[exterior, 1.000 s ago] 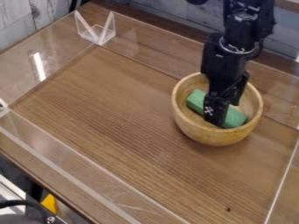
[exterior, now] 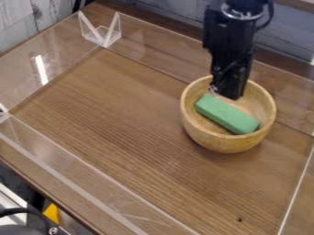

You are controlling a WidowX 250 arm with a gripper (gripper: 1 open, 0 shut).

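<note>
A wooden bowl (exterior: 208, 140) sits on the right of the wooden table, holding a green block (exterior: 227, 115) that lies on its bottom. My gripper (exterior: 214, 93) is above the back part of the bowl, over the block's upper end, shut with nothing visible between its fingers.
A clear plastic bracket (exterior: 101, 29) stands at the back left of the table (exterior: 98, 128). The left and front of the table are otherwise bare. A wall runs along the back.
My gripper's fingers closed inside the wooden bowl without catching the green block. My gripper has risen up and away from the green block, which stays in the bowl and now shows more fully.
</note>
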